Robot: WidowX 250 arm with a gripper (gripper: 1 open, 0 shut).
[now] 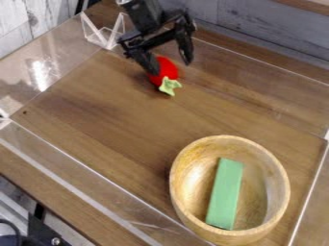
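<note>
My black gripper [157, 56] stands open at the top centre of the camera view, its fingers around and just above a red strawberry-like object [164, 71] with a pale green leafy top [168, 86], which lies on the wooden table [115, 135]. Whether the fingers touch it cannot be seen clearly.
A pale wooden bowl [193, 163] holding a green block [224, 192] sits at the lower right. A clear plastic item [103, 31] is at the back left. The table's middle and left are clear; walls border the back.
</note>
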